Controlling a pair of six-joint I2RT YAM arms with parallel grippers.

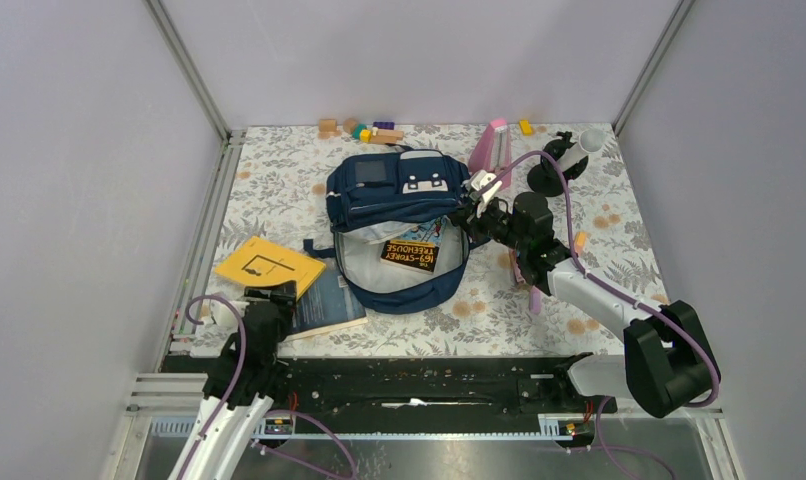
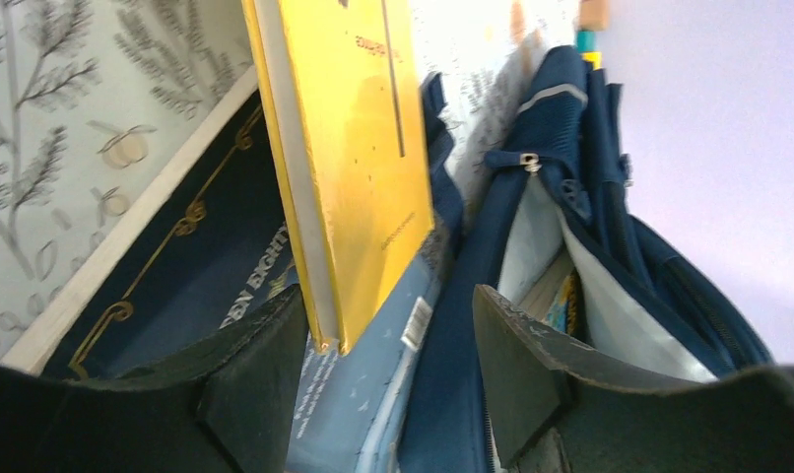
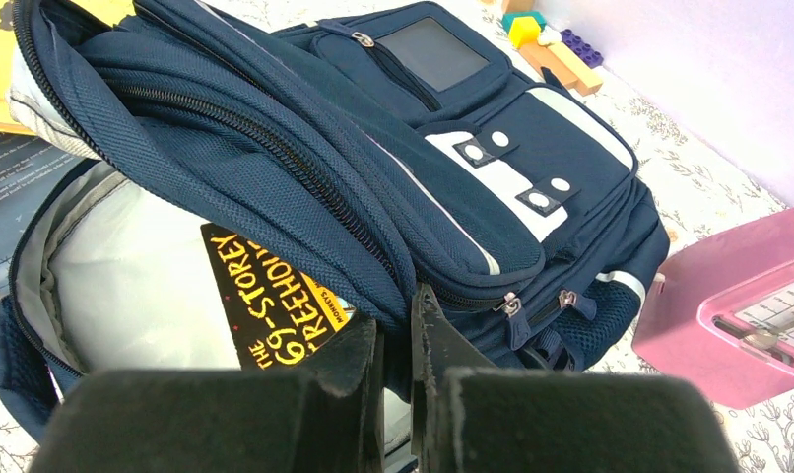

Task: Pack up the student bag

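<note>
A navy backpack lies open, a book titled "169-Storey Treehouse" inside it. My right gripper is shut on the bag's zippered flap edge, lifting it over the opening. My left gripper stands part open at the left, with the end of a yellow book just beyond and between its fingertips. That book rests partly on a dark blue book; whether the fingers touch it is unclear.
Wooden blocks lie at the back, a pink case at back right, beside a black object. Smaller items lie right of the bag, partly behind the right arm. The back left table is clear.
</note>
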